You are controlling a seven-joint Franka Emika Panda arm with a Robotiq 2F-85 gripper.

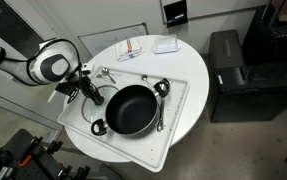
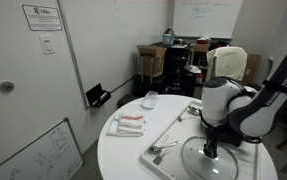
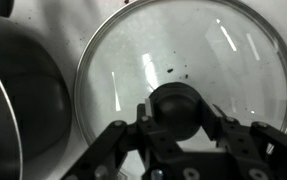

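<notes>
A round glass lid [image 3: 233,60] with a metal rim lies flat, filling most of the wrist view; its black knob [image 3: 176,108] stands up near the middle. My gripper is right over the lid, with a fingertip on either side of the knob. Whether the fingers press on the knob or only stand beside it is hard to make out. In exterior view 1 the lid [image 1: 81,112] rests on the white tray [image 1: 153,162], to the left of a black pan [image 1: 133,110]. The arm partly covers the pan in exterior view 2.
Metal utensils [image 1: 161,117] lie to the right of the pan, others [image 1: 106,74] behind the lid. A folded cloth [image 1: 128,47] and a clear container [image 1: 165,44] sit at the table's back. The pan's side [image 3: 23,90] is close beside the lid.
</notes>
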